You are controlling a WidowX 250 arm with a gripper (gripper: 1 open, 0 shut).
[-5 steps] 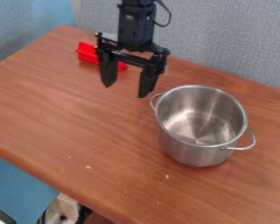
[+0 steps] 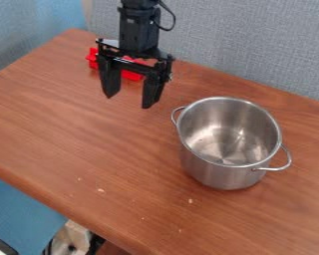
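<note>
My black gripper (image 2: 131,87) hangs open over the back middle of the wooden table, its two fingers pointing down. A red object (image 2: 95,59) lies behind it, partly hidden by the gripper. A steel pot (image 2: 229,157) with two side handles stands upright to the right; its inside looks empty.
The wooden table (image 2: 76,139) is clear on the left and at the front. Grey padded walls stand behind it. A blue surface shows beyond the lower left edge, with some small unclear items at the bottom left.
The gripper has moved slightly left, toward the red object, which is still partly covered by it. The pot has not moved.
</note>
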